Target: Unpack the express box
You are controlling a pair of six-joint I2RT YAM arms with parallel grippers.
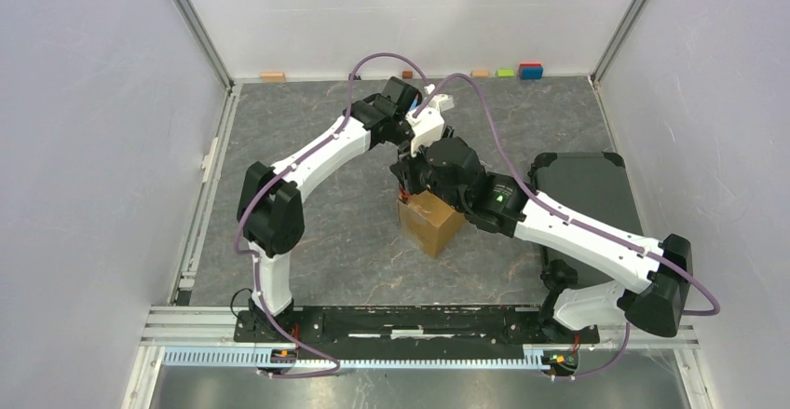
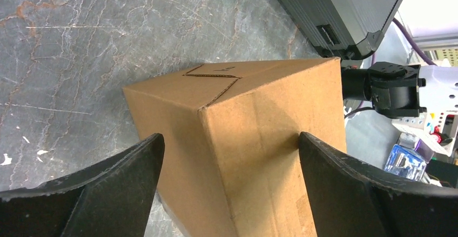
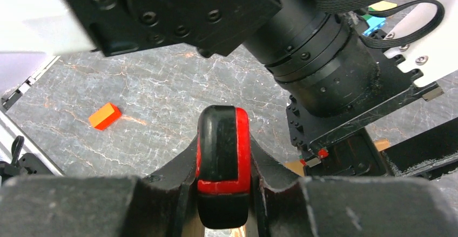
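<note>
A cardboard box (image 1: 430, 227) stands at the table's centre, largely under both grippers. In the left wrist view my left gripper is open at the box (image 2: 259, 172), which is wider than the gap between its fingers. My right gripper is shut on a red-and-black object (image 3: 223, 140), upright between its fingers in the right wrist view. From the top it is over the box, mostly hidden by the arm.
A dark case (image 1: 587, 204) lies at the right. Coloured blocks (image 1: 531, 72) line the back wall. The table's left part is clear but for an orange-red block; the arms crowd the middle.
</note>
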